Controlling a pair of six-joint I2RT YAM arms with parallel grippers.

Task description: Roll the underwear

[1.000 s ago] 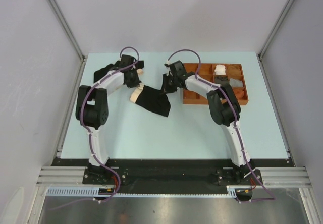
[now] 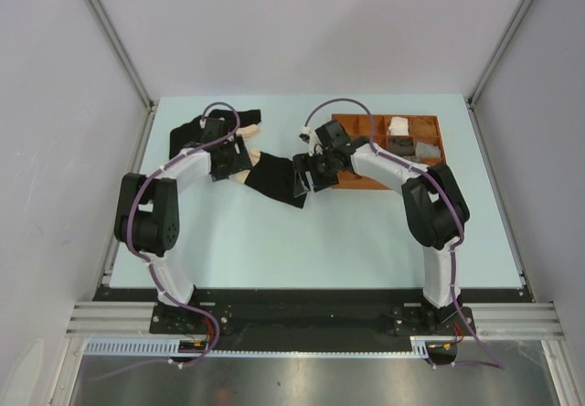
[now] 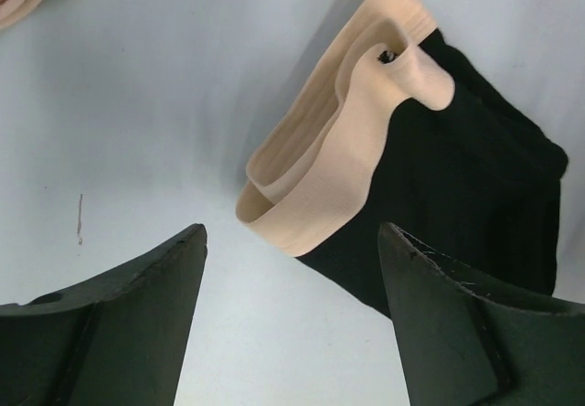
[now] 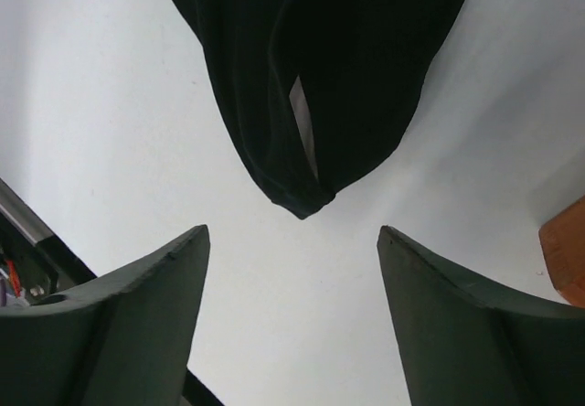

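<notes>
The underwear (image 2: 271, 176), black with a beige waistband (image 3: 343, 168), lies on the white table between my grippers. Its waistband end is to the left, with one corner folded over on itself. In the left wrist view my left gripper stands open above that end, its fingers apart and not closed on the cloth. At the other end, the black cloth (image 4: 247, 68) comes to a narrow tip in the right wrist view. My right gripper is also open, just short of that tip, with bare table between its fingers.
More dark garments (image 2: 183, 139) lie at the upper left, partly behind the left arm. A wooden box (image 2: 366, 184) with compartments stands close to the right gripper; a white item (image 2: 398, 125) and other cloths are inside. The front table area (image 2: 274, 251) is clear.
Both grippers have opened wider. The left one has shifted left and toward the front; the right one has come toward the front. The underwear lies nearly where it was.
</notes>
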